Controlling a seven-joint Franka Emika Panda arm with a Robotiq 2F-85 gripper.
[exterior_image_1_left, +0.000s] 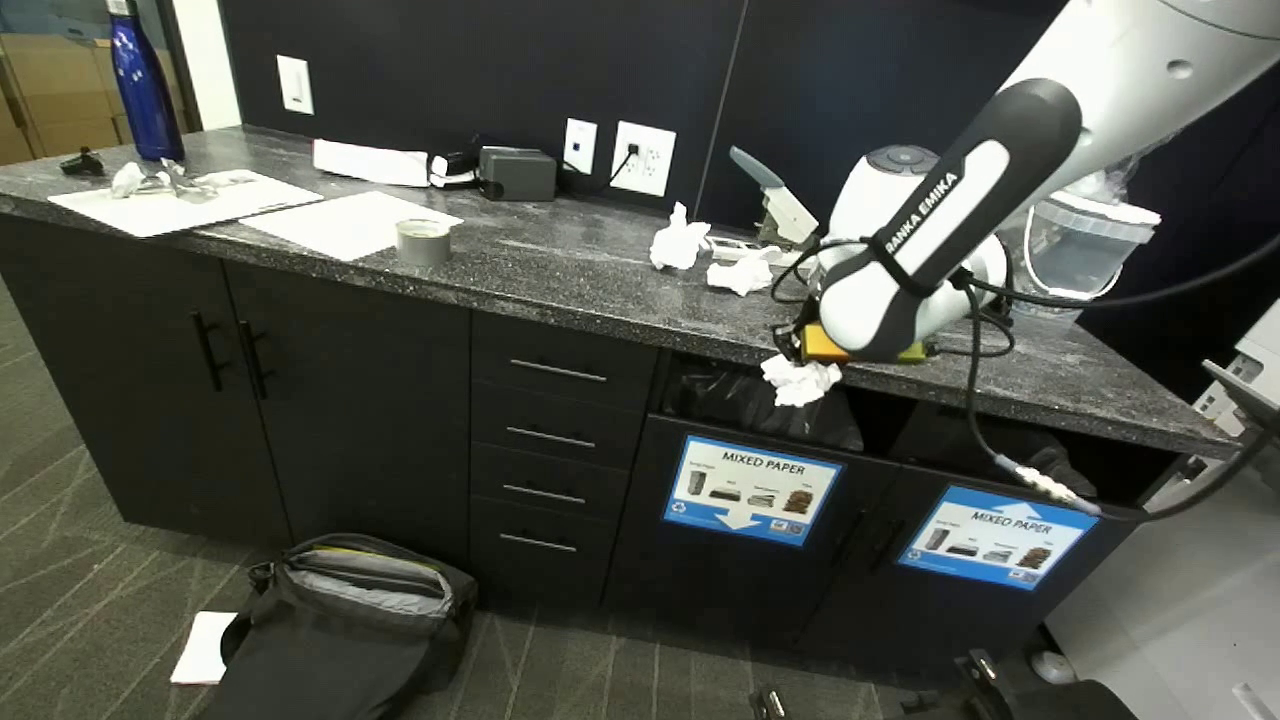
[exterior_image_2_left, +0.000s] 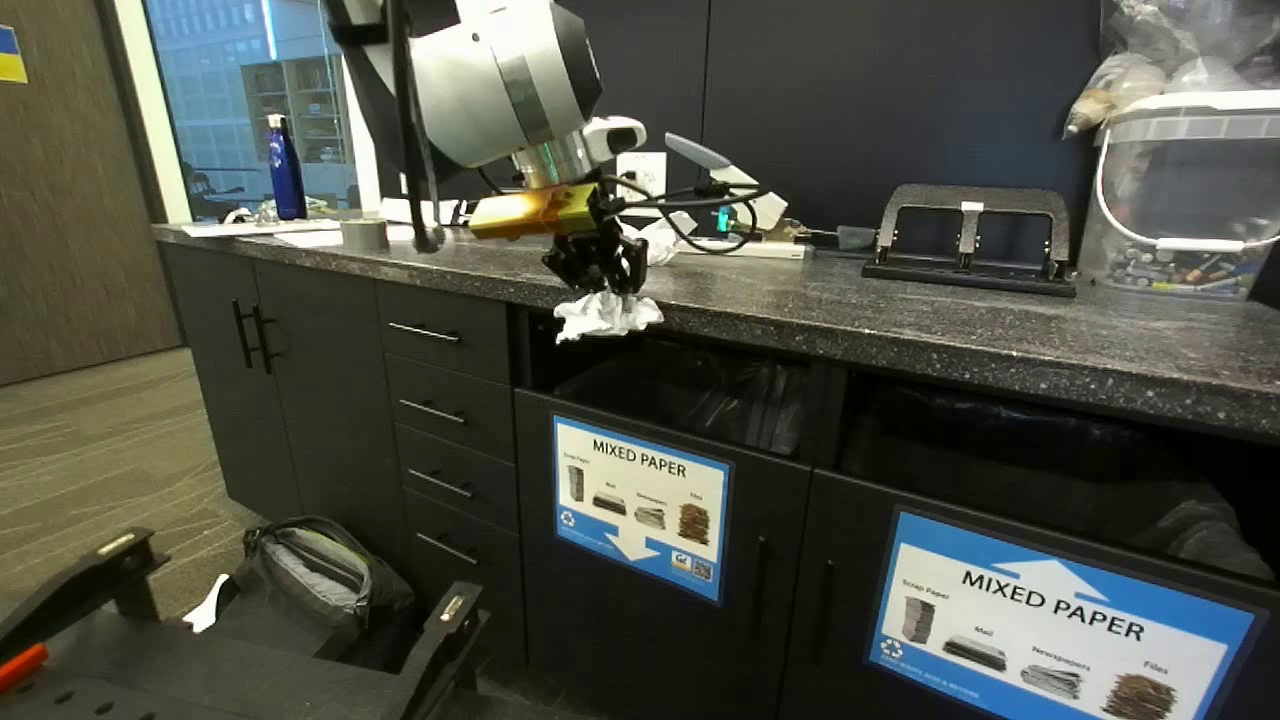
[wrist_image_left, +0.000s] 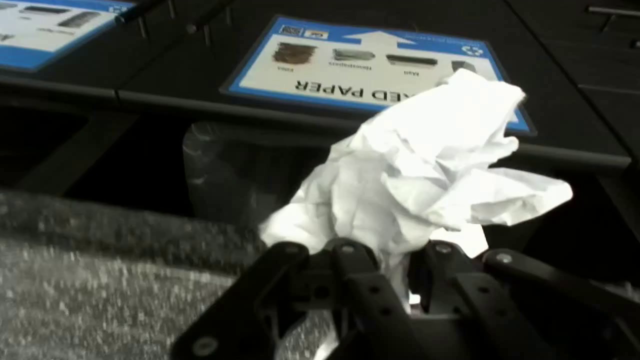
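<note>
My gripper is shut on a crumpled white paper (wrist_image_left: 408, 174), which fans out beyond the fingertips in the wrist view. Exterior view 1 has this paper (exterior_image_1_left: 800, 380) just off the counter's front edge, above the left bin opening (exterior_image_1_left: 756, 402) with its dark liner. From the other side, in exterior view 2, the paper (exterior_image_2_left: 607, 314) hangs under the gripper at the height of the counter edge. Two more crumpled papers, one upright (exterior_image_1_left: 680, 239) and one lower (exterior_image_1_left: 743, 274), lie on the counter behind.
The dark counter (exterior_image_1_left: 564, 266) ends close to the gripper. "Mixed paper" signs mark the left bin door (exterior_image_1_left: 753, 490) and right bin door (exterior_image_1_left: 998, 536). A hole punch (exterior_image_2_left: 969, 238) and clear bucket (exterior_image_2_left: 1182, 192) stand on the counter. Cables loop beside the arm.
</note>
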